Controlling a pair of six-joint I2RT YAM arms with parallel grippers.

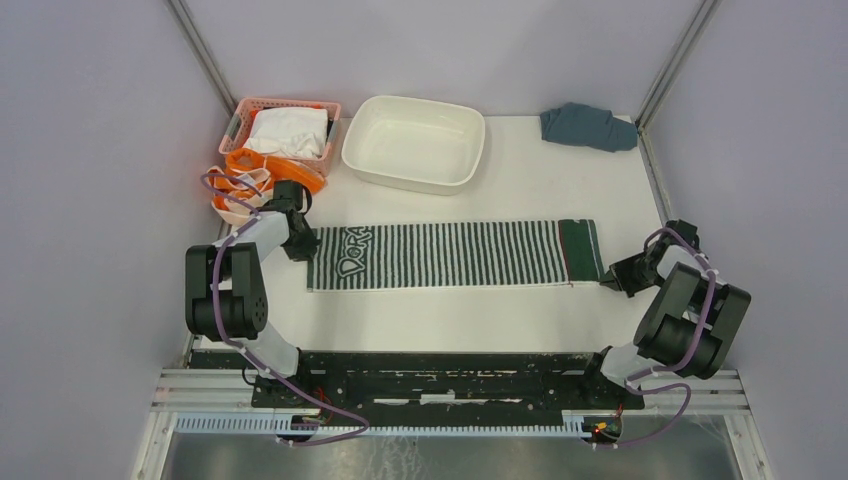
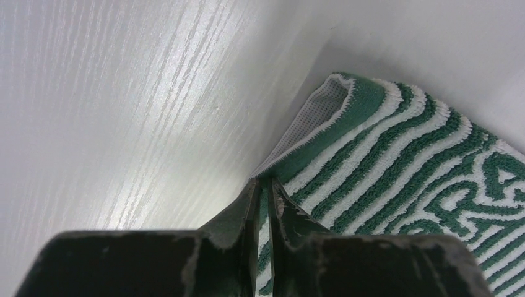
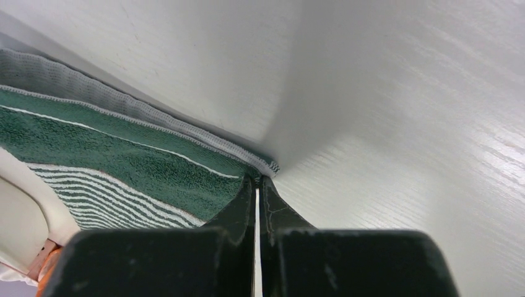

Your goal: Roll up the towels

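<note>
A long green and white striped towel (image 1: 460, 254) lies stretched across the table, with raised lettering near its left end and a solid green band at its right end. My left gripper is shut on the left edge of the towel (image 2: 353, 167), where the border rises in a fold. At the opposite end, the tips of my right gripper are shut on the corner of the towel's green band (image 3: 124, 139); the cloth's grey underside shows along that edge. In the top view the fingertips of both grippers are too small to make out.
Behind the towel stands an empty white tub (image 1: 414, 144). A pink basket (image 1: 334, 105) with white cloth and an orange bag (image 1: 300, 175) sit at the back left. One folded blue-grey towel (image 1: 588, 127) lies at the back right. The table's front strip is bare.
</note>
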